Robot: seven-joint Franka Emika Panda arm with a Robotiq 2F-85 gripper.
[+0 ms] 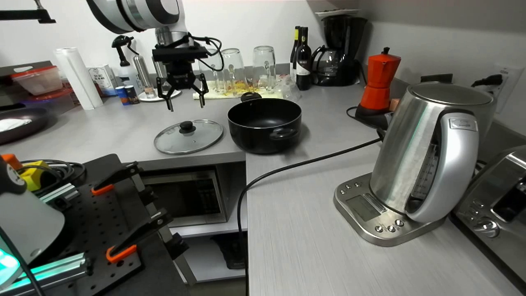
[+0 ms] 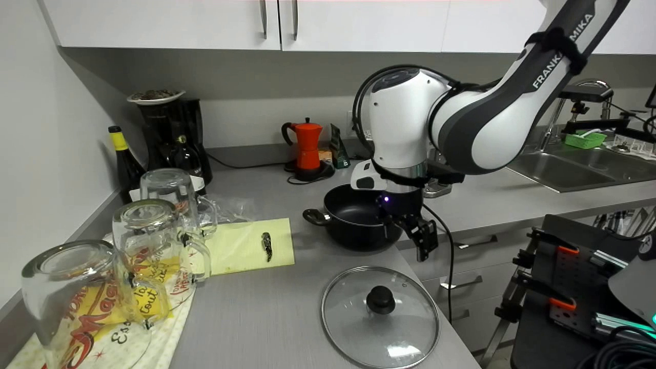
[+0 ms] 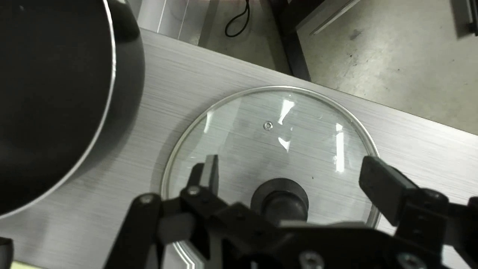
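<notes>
The glass lid [image 1: 188,137] lies flat on the counter, its black knob [image 1: 187,126] pointing up. Above it hangs my gripper [image 1: 186,104], open, fingers pointing down, with clear air between fingertips and knob. In the wrist view the lid [image 3: 286,139] spans the middle, and its knob [image 3: 281,201] appears between the spread fingers, partly covered by the gripper body. Beside the lid stands a black two-handled pot [image 1: 264,133] without a cover; its dark inside looks empty. In exterior view 2 the arm hides part of the pot [image 2: 356,230].
Upside-down glass mugs [image 2: 166,230] stand on a cloth along the wall. A steel kettle [image 1: 419,153] and a red moka pot [image 1: 378,79] are on the other counter stretch. A black cable [image 1: 305,162] runs over the counter's edge. The lid lies close to the front edge.
</notes>
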